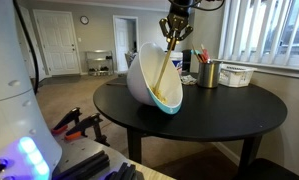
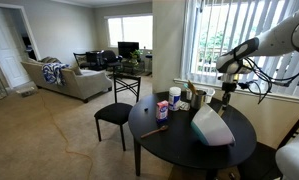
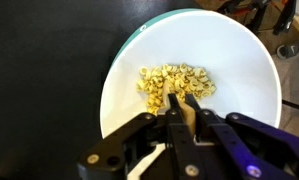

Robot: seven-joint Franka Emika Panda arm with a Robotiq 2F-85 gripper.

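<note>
A large white bowl [image 1: 146, 72] with a pale blue outside is tipped on its side near the edge of the black round table [image 1: 224, 108]. Small yellowish pieces [image 3: 172, 84], like popcorn or pasta, are gathered inside it in the wrist view. Above the bowl, my gripper [image 1: 174, 30] is shut on the handle of a wooden utensil [image 1: 166, 68], probably a spoon. The utensil slants down into the bowl, its lower end among or close to the pieces. From the second exterior view, the bowl [image 2: 211, 128] lies at the table's right side, below the gripper.
A metal cup [image 1: 208, 73] with utensils and a white basket [image 1: 235, 75] stand behind the bowl. A pink-purple container [image 2: 161, 112] and another wooden utensil [image 2: 154, 131] are at the table's left. The table's right part in the first exterior view is bare.
</note>
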